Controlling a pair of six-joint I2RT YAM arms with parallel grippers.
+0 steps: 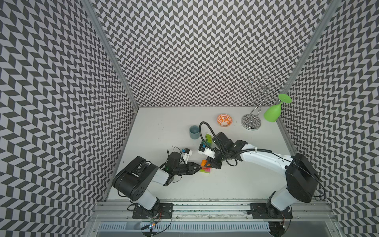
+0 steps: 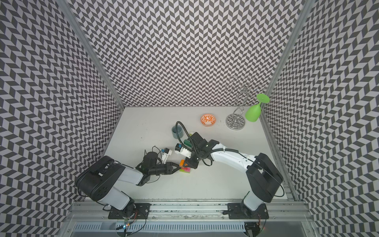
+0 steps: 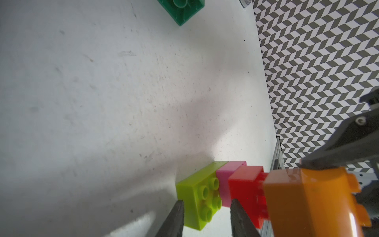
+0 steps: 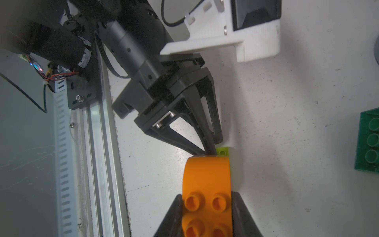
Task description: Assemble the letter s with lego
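A low assembly of lime (image 3: 188, 204), pink (image 3: 225, 185) and red bricks (image 3: 245, 193) lies on the table near the front middle. My right gripper is shut on an orange brick with a rounded side, which in the left wrist view sits against the red brick's studs; whether it is seated cannot be told. My left gripper is part open beside the lime brick, its fingertips at the lower edge of its wrist view, nothing seen held.
A green brick (image 4: 367, 140) lies apart. Behind are a blue cup (image 1: 194, 132), an orange bowl (image 1: 224, 120), a metal stand (image 1: 251, 122) and a green goblet (image 1: 272, 112). The left and right table areas are clear.
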